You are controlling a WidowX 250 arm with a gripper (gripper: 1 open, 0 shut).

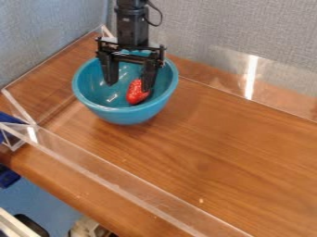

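A turquoise bowl (121,112) stands on the wooden surface in the upper left of the camera view. A small red object (137,92) lies inside it, right of centre. The black gripper (130,74) hangs over the bowl, its two fingers reaching down into it on either side, partly apart. The red object is below the right finger; I cannot tell whether they touch.
Bare wood (229,157) fills the right and front of the surface. Clear plastic strips run along the front-left and back edges. A blue object sits at the far left edge, and grey textured walls stand behind.
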